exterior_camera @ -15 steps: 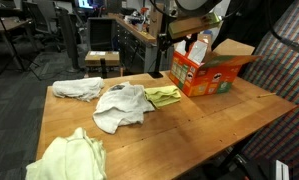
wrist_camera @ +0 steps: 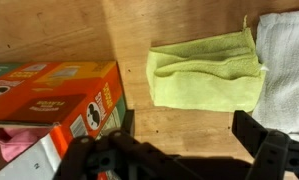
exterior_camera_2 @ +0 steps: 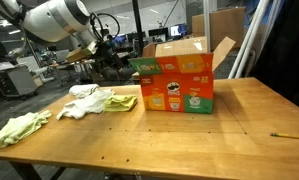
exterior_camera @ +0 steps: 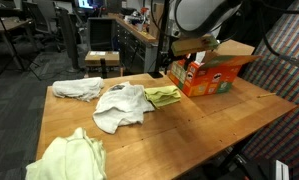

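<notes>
A folded yellow cloth (wrist_camera: 207, 75) lies on the wooden table below my gripper, which hangs open above it with nothing between its fingers. Beside it in exterior view 1 are a crumpled whitish cloth (exterior_camera: 122, 107) and, farther back, another white cloth (exterior_camera: 78, 88). A pale yellow-green cloth (exterior_camera: 67, 159) lies at the near left corner. The red and green cardboard box (exterior_camera_2: 176, 86) stands with its flaps up, next to my gripper. Something pink (wrist_camera: 11, 141) shows inside the box in the wrist view.
A pencil-like stick (exterior_camera_2: 288, 136) lies on the table's right side in exterior view 2. The rest of the table's front (exterior_camera: 189, 132) is bare. The box's raised flap (exterior_camera_2: 223, 51) juts up close to the arm.
My gripper has come down slightly and shifted a little near the box's left side. The cloths and the box have stayed in place.
</notes>
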